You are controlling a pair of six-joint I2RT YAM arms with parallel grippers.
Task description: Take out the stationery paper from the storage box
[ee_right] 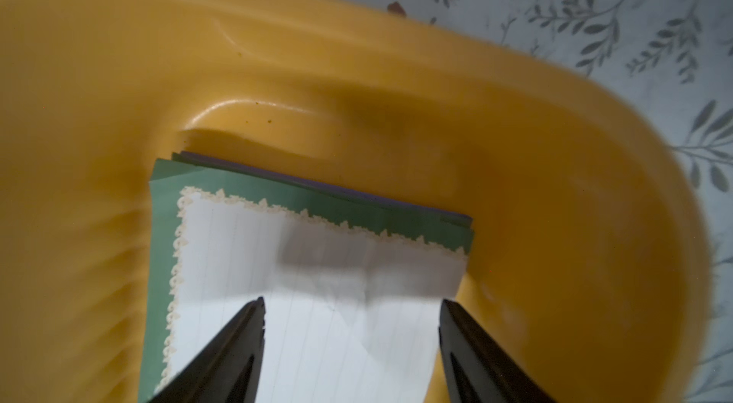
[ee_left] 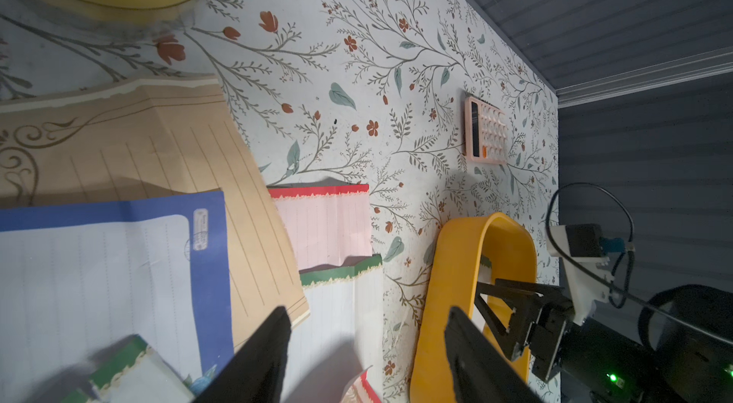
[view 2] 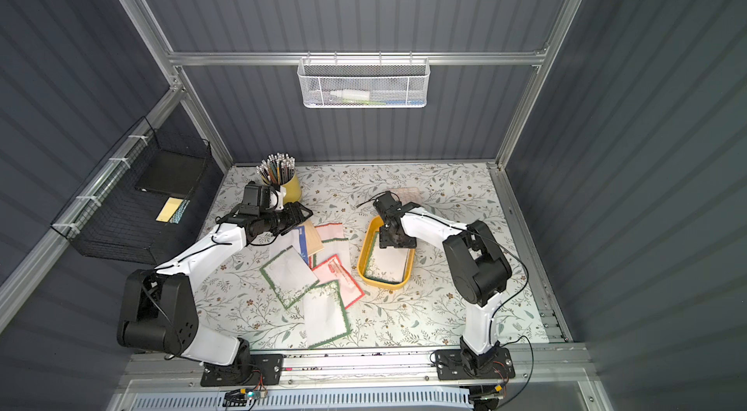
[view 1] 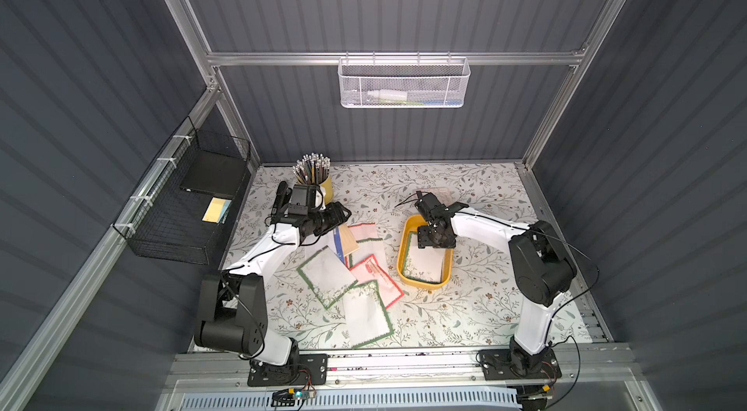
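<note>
The yellow storage box (view 1: 402,271) stands right of the table's centre and holds a stack of stationery paper (ee_right: 320,311), its top sheet white with a green border. Over the far part of the box my right gripper stands open above the paper, nothing between its fingers. Loose sheets lie spread left of the box: three green-bordered, two red-bordered ones (view 1: 376,278), a tan sheet (ee_left: 252,250) and a blue-edged sheet (ee_left: 99,273). My left gripper is partly open above these loose sheets, holding nothing.
A yellow cup (view 1: 327,188) full of pencils stands behind the left arm. Beyond the box lies a small pink object (ee_left: 486,130). A black wire basket (view 1: 167,216) hangs on the left wall, a white mesh basket (view 1: 404,84) at the back. The table's right side is clear.
</note>
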